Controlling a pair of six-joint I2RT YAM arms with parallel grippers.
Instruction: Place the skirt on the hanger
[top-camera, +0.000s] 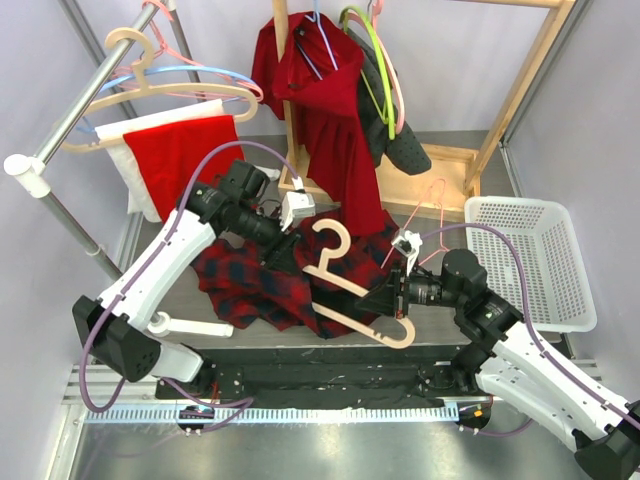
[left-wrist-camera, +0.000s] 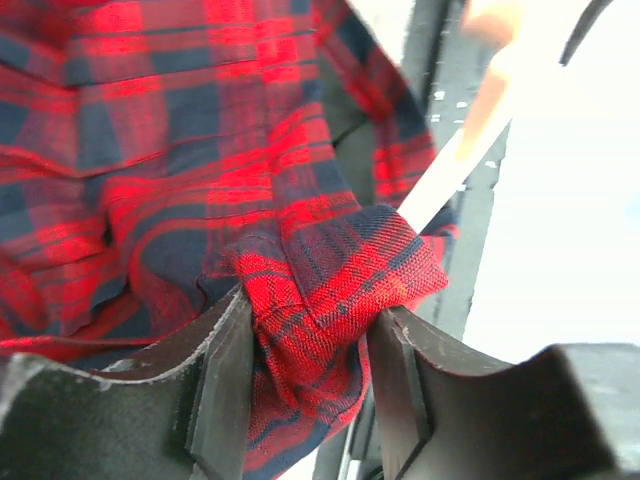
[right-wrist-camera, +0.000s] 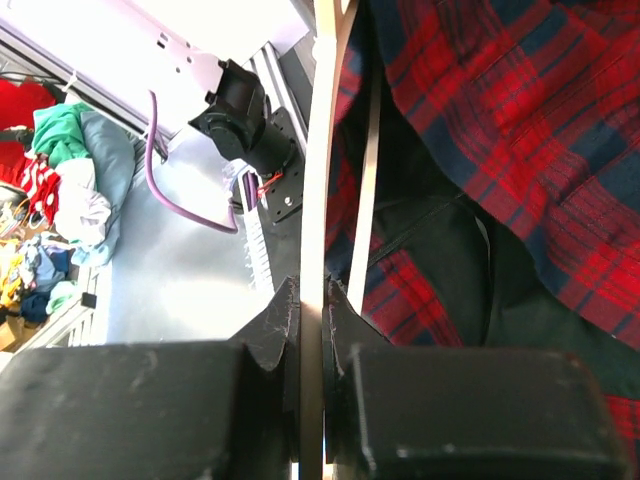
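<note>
The red-and-navy plaid skirt lies bunched under both arms, partly draped on a beige hanger. My left gripper has a thick fold of plaid cloth between its part-open fingers, beside the hanger's end; whether it grips is unclear. My right gripper is shut on the hanger, which runs upright through the right wrist view, with plaid cloth and dark lining behind it.
A white basket stands at the right. A metal rail with hangers and red and white cloths is at the left. A wooden rack with red and dark garments stands behind.
</note>
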